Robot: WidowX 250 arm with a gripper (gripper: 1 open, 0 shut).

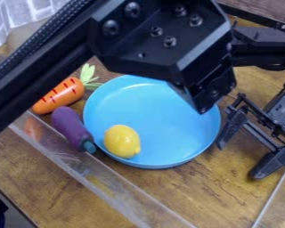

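A yellow lemon [122, 141] lies in the lower left part of a round blue plate [169, 125]. An orange toy carrot [58, 95] with a pale green top and a purple toy eggplant [72, 130] lie to the left of the plate. My black gripper [244, 144] is at the right, just beside the plate's right edge, with its fingers apart and nothing seen between them. The dark arm crosses the top of the view and hides the back of the plate.
The wooden table [199, 200] is bare in front of the plate. A clear plastic edge runs diagonally along the lower left, beside the eggplant. A white cloth [8, 36] is at the top left.
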